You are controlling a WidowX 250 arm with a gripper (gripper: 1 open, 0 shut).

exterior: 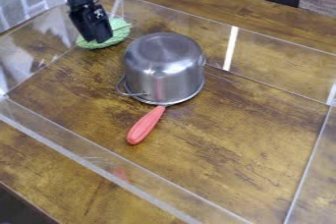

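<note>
The dark gripper [94,26] hangs at the upper left, over a pale green object [110,34] lying on the wooden table [237,149]. Its fingertips are small, and whether they touch the green object is unclear. An upturned-looking or lidded steel pot [164,63] stands in the middle, and a tool with a red handle [144,124] lies just in front of it.
Clear panels or edges run along the left, front and right of the work area. The right half and the lower front of the table are bare wood.
</note>
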